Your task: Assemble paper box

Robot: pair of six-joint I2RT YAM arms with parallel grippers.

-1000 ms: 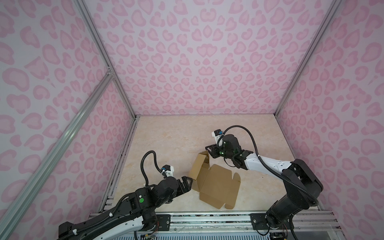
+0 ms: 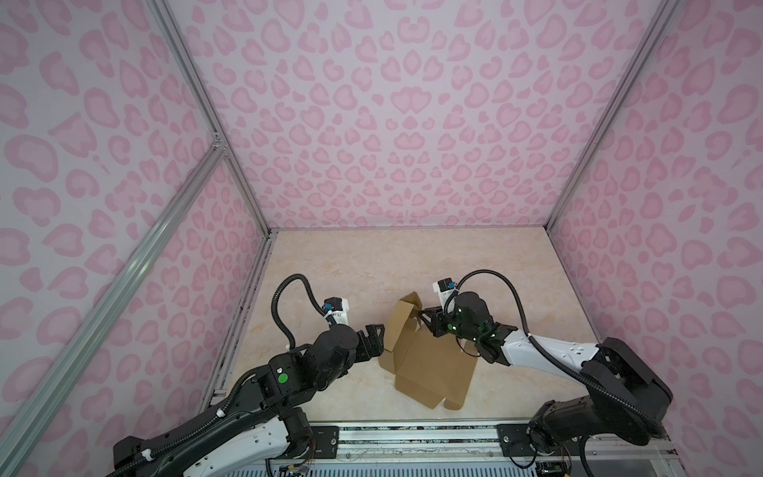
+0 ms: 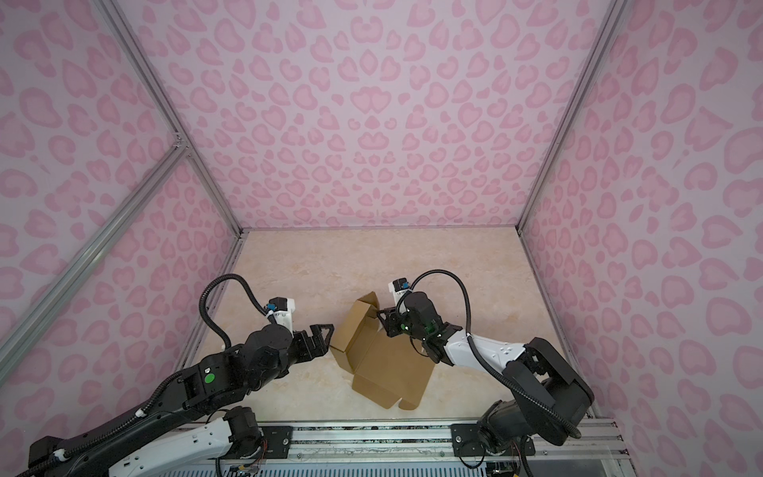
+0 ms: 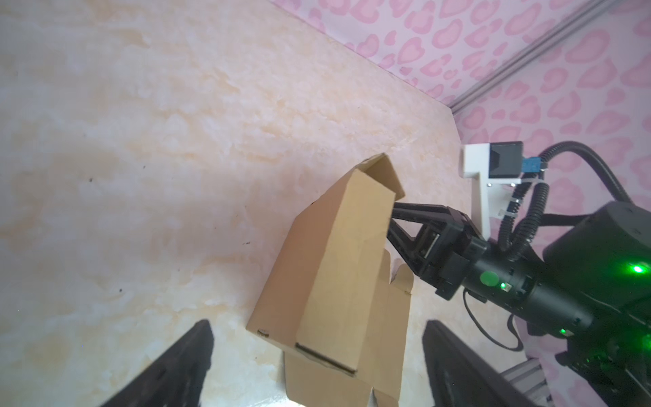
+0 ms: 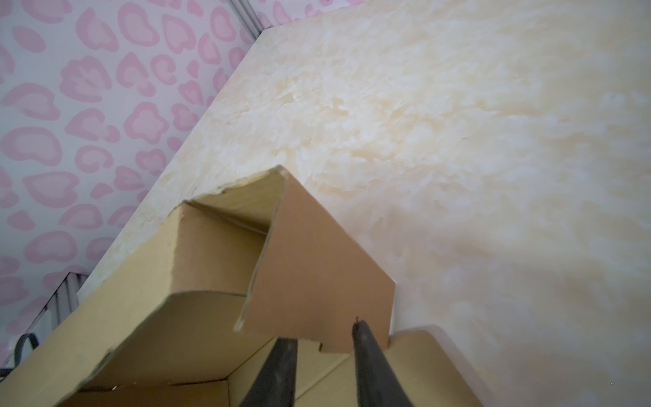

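A brown cardboard box [image 2: 429, 373], partly folded, lies on the beige table, its folded wall [image 4: 325, 264] standing up on the left with a bent flap [image 5: 318, 271] at the far end. My right gripper [image 2: 427, 318] is just inside that wall by the far flap; in the right wrist view its two blurred fingers are apart, at or just before the flap's lower part. My left gripper [image 2: 375, 340] stands open left of the wall, raised a little, with nothing between its fingers.
The table [image 2: 318, 262] is clear behind and beside the box. Pink patterned walls and aluminium rails bound the area on the sides and back.
My right gripper has moved down and toward the front along the box wall. My left gripper has risen a little. The far flap now stands higher.
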